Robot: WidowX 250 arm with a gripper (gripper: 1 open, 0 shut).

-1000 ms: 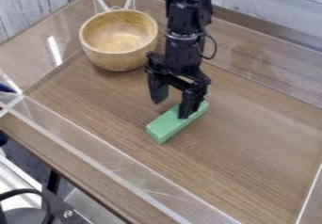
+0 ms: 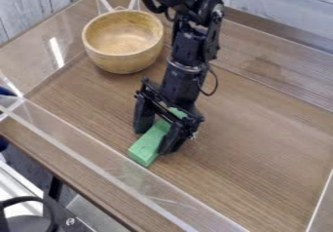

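My black gripper (image 2: 166,117) is low over the table in the middle of the camera view, its fingers down around a green rectangular block (image 2: 146,150) that lies flat on the wood. The block's lower left end shows, while much of the rest is hidden under the fingers. I cannot tell whether the fingers are closed on it.
A tan bowl (image 2: 124,41) stands at the upper left of the wooden table. The right half and the lower middle of the table are clear. The table's edge runs along the lower left.
The arm has come down and toward the lower left, so the gripper now covers much of the green block. The block appears shifted slightly down and to the left.
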